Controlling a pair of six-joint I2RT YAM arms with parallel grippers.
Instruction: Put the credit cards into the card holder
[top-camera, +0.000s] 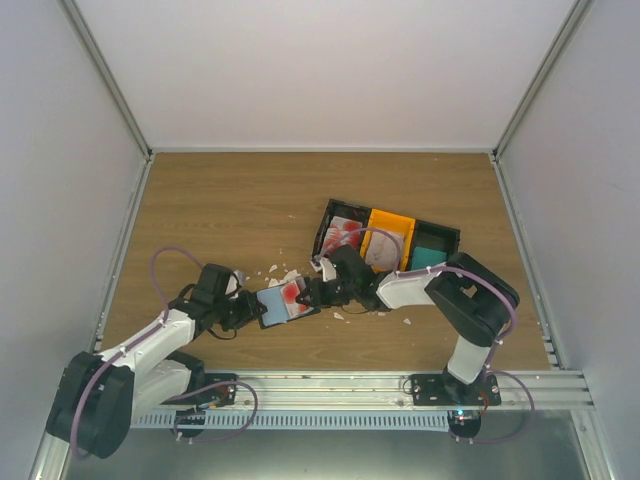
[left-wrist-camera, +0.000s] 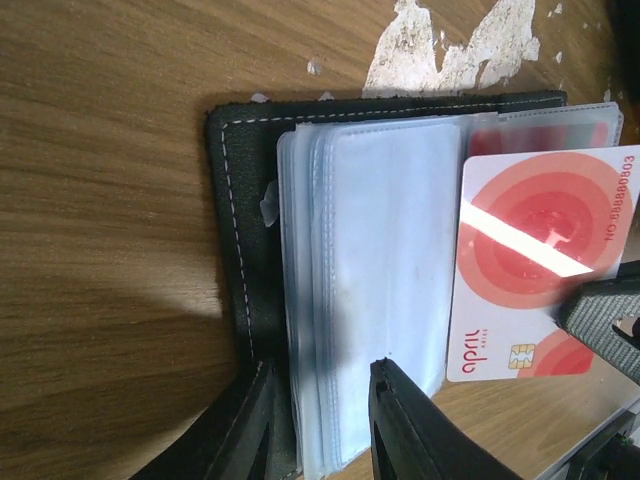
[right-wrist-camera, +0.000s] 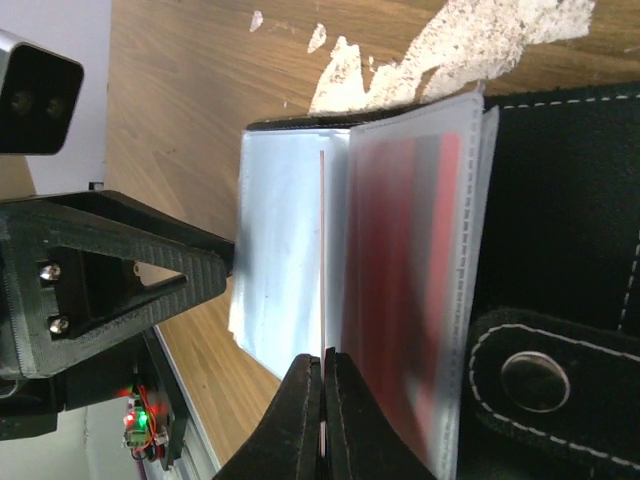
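The black card holder (left-wrist-camera: 245, 200) lies on the table, its clear sleeves (left-wrist-camera: 385, 250) fanned open. A red-and-white credit card stands over the sleeves, seen edge-on in the right wrist view, with my right gripper shut on it. My left gripper is at the holder's left side, fingers apart over the cover's edge and sleeves, nothing clearly held; in the top view it sits low beside the holder (top-camera: 272, 305).
A black tray (top-camera: 430, 230) with cards and an orange insert (top-camera: 395, 220) lies at the back right. White scraps are scattered round the holder. The back left of the table is clear.
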